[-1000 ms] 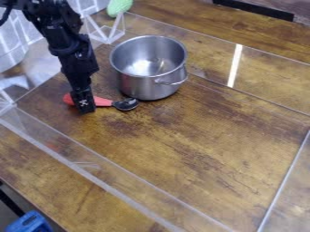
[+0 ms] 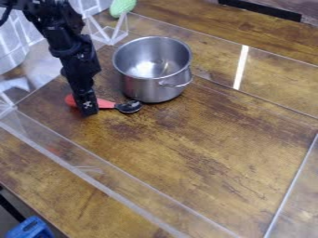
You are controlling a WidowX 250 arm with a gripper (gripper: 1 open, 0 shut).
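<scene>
A red-handled utensil point(image 2: 107, 105) with a dark, rounded head point(image 2: 129, 107) lies on the wooden table at the left. My black gripper point(image 2: 85, 104) is down over the red handle's left end, its fingers at or around it; whether they are closed on it is unclear. A steel pot point(image 2: 152, 68) with side handles stands just behind and to the right of the utensil.
A white rack point(image 2: 18, 56) is at the upper left, a green object point(image 2: 122, 6) at the back, and a blue object point(image 2: 32, 230) at the lower left corner. The middle and right of the table point(image 2: 211, 158) are clear.
</scene>
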